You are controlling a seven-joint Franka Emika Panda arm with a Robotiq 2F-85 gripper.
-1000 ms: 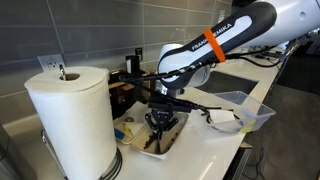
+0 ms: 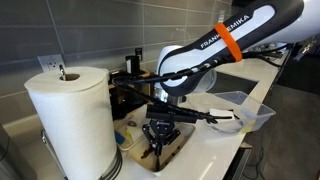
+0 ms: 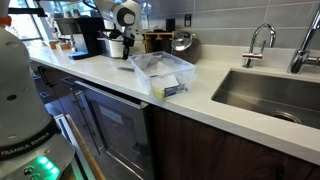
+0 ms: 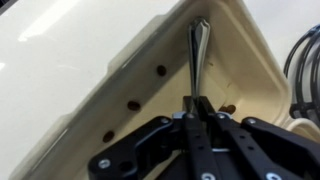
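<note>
A beige rectangular tray holds several small dark brown pieces. My gripper is over it, shut on a slim shiny metal utensil. The utensil's far end reaches toward the tray's corner; I cannot tell whether it touches the tray. In exterior view 1 the gripper points down into the tray, whose far part is hidden behind the hand.
A paper towel roll stands left of the tray. To its right is a clear plastic bin with white things inside. Black cables lie near the tray. Open counter shows in front of the bin.
The hand has come slightly nearer to exterior view 1. The paper towel roll and the clear bin have stayed put.
</note>
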